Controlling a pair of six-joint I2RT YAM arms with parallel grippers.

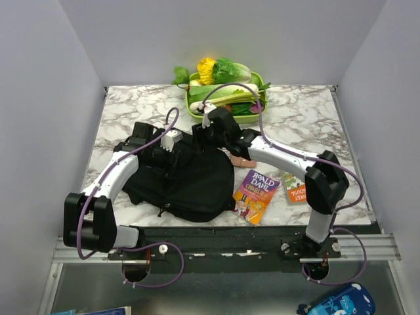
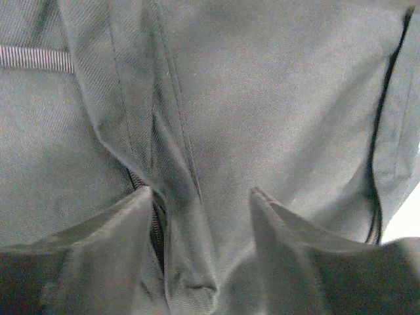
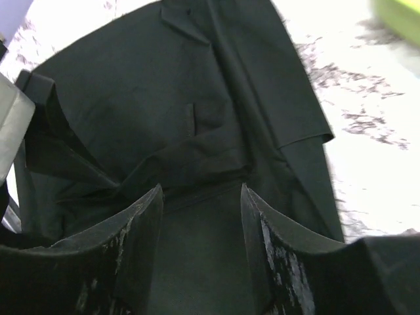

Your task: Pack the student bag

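Note:
The black bag (image 1: 193,187) lies spread flat over the left and middle of the marble counter. My left gripper (image 1: 167,164) is low over it; in the left wrist view its blurred fingertips (image 2: 269,216) are apart above folds and a zipper, and whether it grips fabric is unclear. My right gripper (image 1: 203,138), open, hangs above the bag's back right part, with only dark cloth below its fingers (image 3: 269,243). A Roald Dahl book (image 1: 256,193) lies right of the bag, and an orange book (image 1: 295,190) farther right.
A green basket (image 1: 246,118) of vegetables stands at the back. A pinkish object (image 1: 243,161) lies behind the Dahl book. Free marble is at the back right. A blue patterned case (image 1: 338,302) sits at the bottom right, off the counter.

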